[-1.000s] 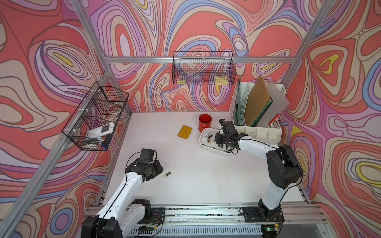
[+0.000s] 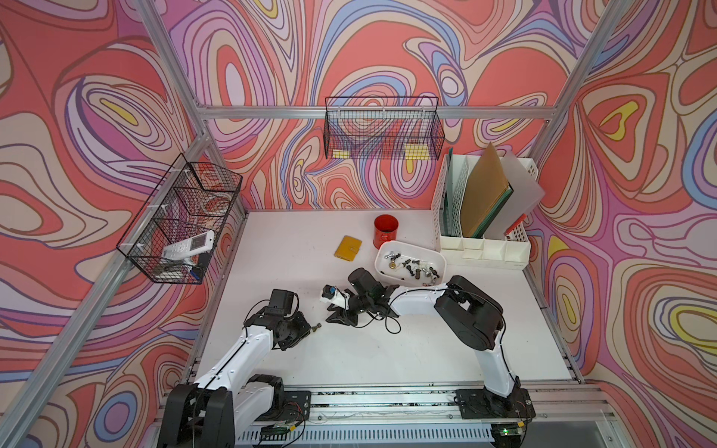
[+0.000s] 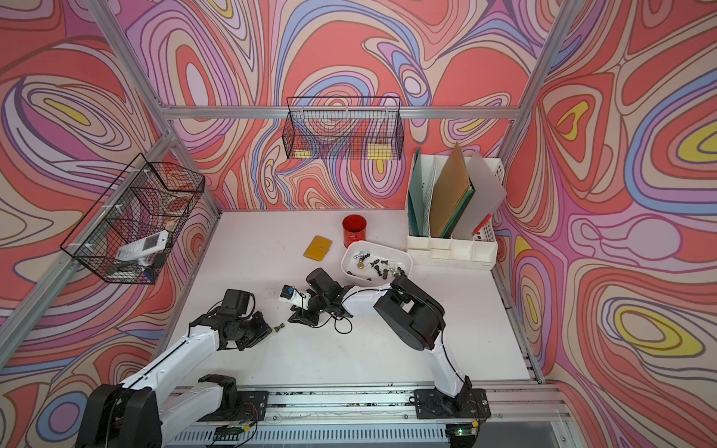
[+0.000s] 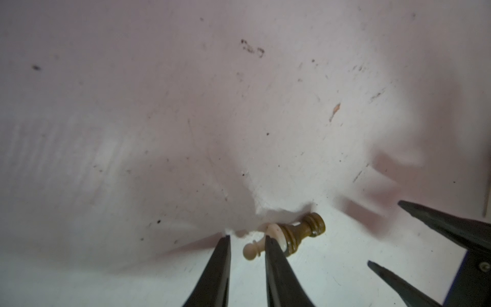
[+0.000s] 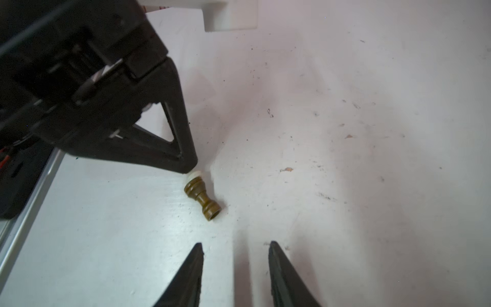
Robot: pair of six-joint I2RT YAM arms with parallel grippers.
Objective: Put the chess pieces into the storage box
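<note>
A pale-headed chess piece (image 4: 250, 250) and a brass-coloured piece (image 4: 307, 227) lie on their sides, touching, on the white table near the left. My left gripper is open at them, its fingertips just over the pale end. My right gripper is open just to their right, nothing between its fingertips, and its fingers show at the edge of the left wrist view. The storage box (image 2: 379, 270), a white tray behind the right arm, holds several chess pieces.
A red mug (image 2: 385, 231) and yellow notebook (image 2: 347, 248) stand or lie at the back. A white file holder (image 2: 485, 254) fills the back right. The middle front and right front of the table are clear.
My right gripper has moved from over the storage box leftward and forward to beside the loose pieces. My left gripper has moved slightly forward and right.
</note>
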